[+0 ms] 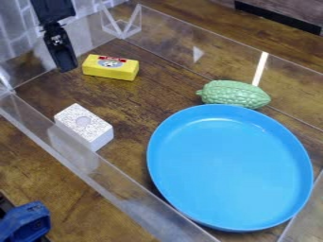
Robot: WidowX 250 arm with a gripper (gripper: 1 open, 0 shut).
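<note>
The black gripper [62, 57] is at the upper left, close to the clear tray wall and left of a yellow box [110, 67]; its fingers are too small and dark to judge clearly. A white speckled box [85, 128] lies left of center on the wooden surface. A green bumpy gourd-like object [232, 94] rests at the right, just behind a large blue plate [229, 168].
Clear plastic walls surround the wooden work area [151, 95]. A blue object [23, 223] sits outside at the lower left. Bare wood lies between the yellow box, the white box and the gourd.
</note>
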